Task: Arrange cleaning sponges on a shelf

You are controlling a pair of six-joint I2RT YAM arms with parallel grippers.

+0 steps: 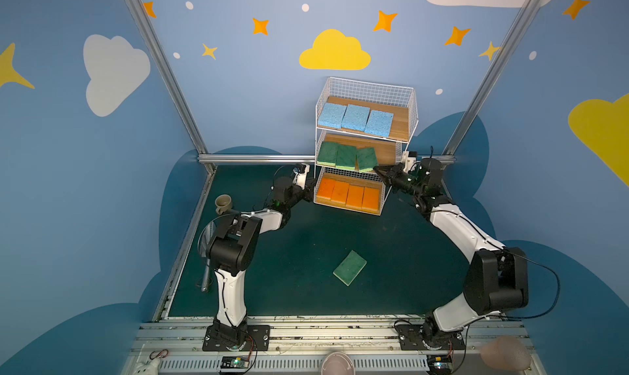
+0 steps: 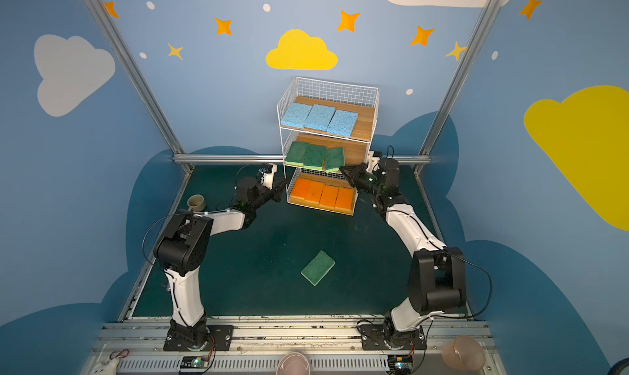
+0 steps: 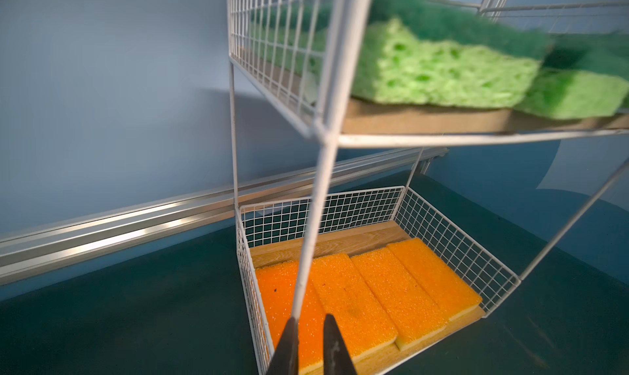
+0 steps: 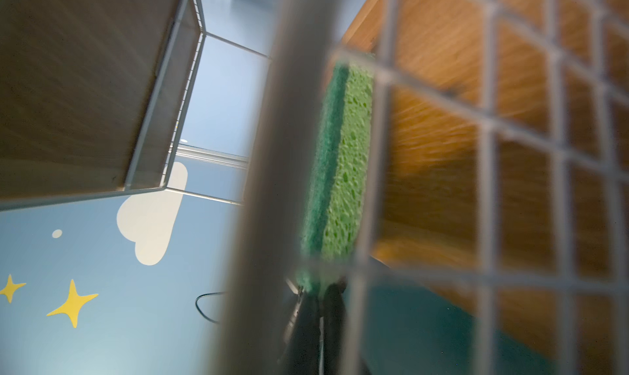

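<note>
A white wire shelf [image 1: 328, 153] holds blue sponges [image 1: 355, 118] on top, three green sponges [image 1: 346, 156] in the middle and several orange sponges [image 1: 340, 192] below. One more green sponge [image 1: 350, 267] lies on the table. My left gripper is at the shelf's left front post [image 3: 319, 198]; its fingers stand slightly apart, the post passing behind the left fingertip, and whether they grip it cannot be told. My right gripper is shut at the middle tier's right side, fingertips against the end of the rightmost green sponge [image 4: 347, 172].
In the right wrist view, a blurred post [image 4: 275, 178] and wire mesh [image 4: 488, 119] stand close in front of the camera. A cup [image 1: 223, 203] stands at far left. The table's middle is clear around the loose sponge.
</note>
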